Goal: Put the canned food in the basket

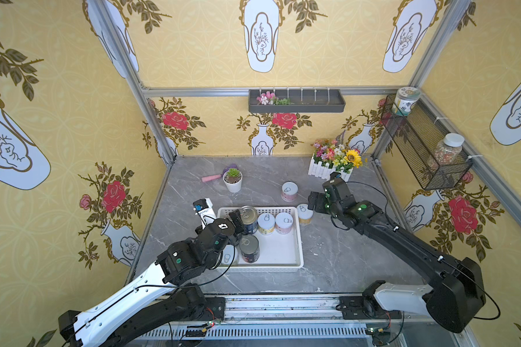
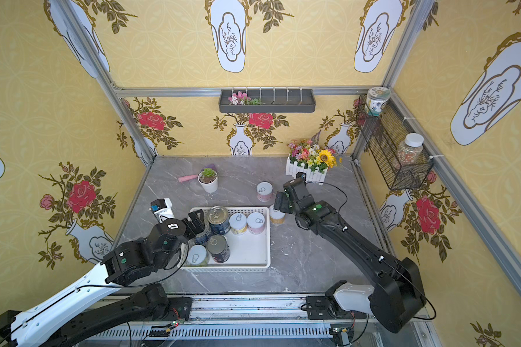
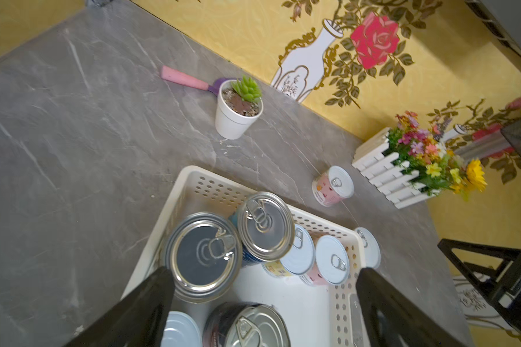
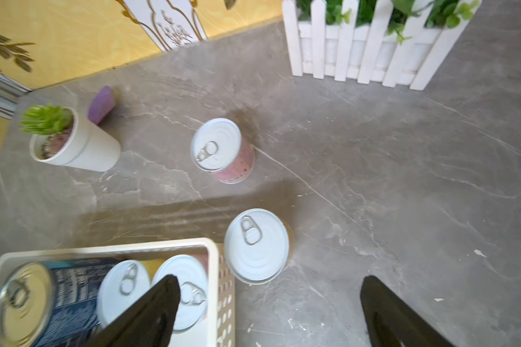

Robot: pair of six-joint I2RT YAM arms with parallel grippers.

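The white basket (image 1: 283,266) holds several cans, among them a dark can (image 3: 251,329), a large silver-lidded can (image 3: 202,254) and white-lidded small cans (image 4: 179,292). Outside it, a white-lidded can (image 4: 256,245) stands beside the right wall, and a pink can (image 4: 228,156) stands farther back. My left gripper is open above the left part of the basket, nothing between its fingers. My right gripper is open just right of the basket, above and near the white-lidded can outside it, holding nothing.
A succulent pot (image 1: 232,184) with a pink-handled tool lies at the back. A flower box (image 1: 330,170) stands at the back right. A wire shelf (image 1: 428,179) hangs on the right wall. Bare counter (image 4: 416,202) extends right of the basket.
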